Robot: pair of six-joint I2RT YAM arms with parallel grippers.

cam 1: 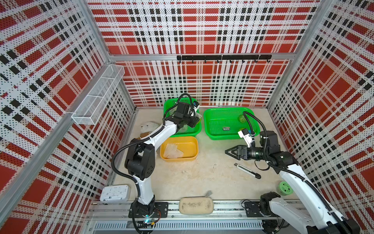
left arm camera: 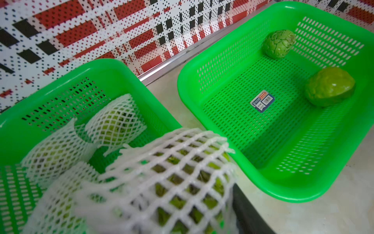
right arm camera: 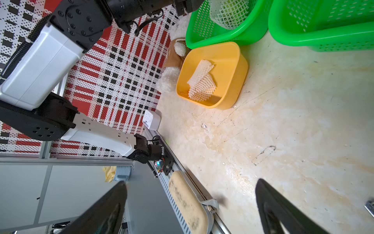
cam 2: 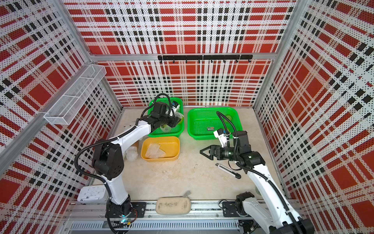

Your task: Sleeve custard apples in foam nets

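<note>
A custard apple in a white foam net (left arm camera: 187,175) fills the foreground of the left wrist view, over the right side of the left green basket (left arm camera: 128,70). My left gripper (cam 1: 193,122) is at this fruit; one dark finger (left arm camera: 251,212) shows beside it, and how firmly the fingers stand against it is hidden. Several netted fruits, one of them (left arm camera: 115,124) at the back, lie in that basket. Two bare custard apples, one green (left arm camera: 279,43) and one yellowish (left arm camera: 330,86), rest in the right green basket (left arm camera: 249,156). My right gripper (cam 1: 227,152) stands open and empty above the table.
A yellow bin (right arm camera: 235,74) holds loose foam nets (right arm camera: 202,83) in front of the left basket. A cutter knife (cam 1: 247,170) lies below my right gripper. A plush toy (right arm camera: 170,76) sits left of the bin. At the table's front middle edge lies a beige pouch.
</note>
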